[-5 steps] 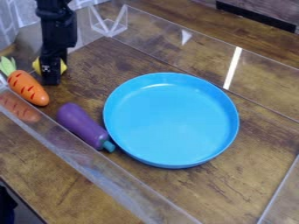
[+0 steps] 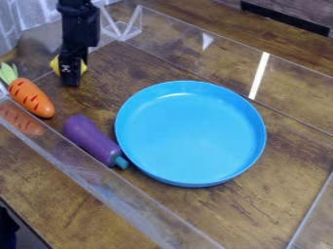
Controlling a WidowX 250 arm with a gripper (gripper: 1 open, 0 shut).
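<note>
My black gripper (image 2: 72, 68) is at the upper left, low over the table, closed around a small yellow object (image 2: 81, 65), which is mostly hidden behind the fingers. A toy carrot (image 2: 31, 97) lies to the lower left of it. A purple toy eggplant (image 2: 92, 141) lies left of a round blue plate (image 2: 190, 133), which is empty.
A clear wall (image 2: 156, 209) runs along the near left, with more clear panels around the wooden table (image 2: 260, 204). The table is bare right of the gripper, behind the plate.
My gripper has moved slightly right and upward in the view, with the yellow object at its fingers. The carrot, eggplant and plate have not moved.
</note>
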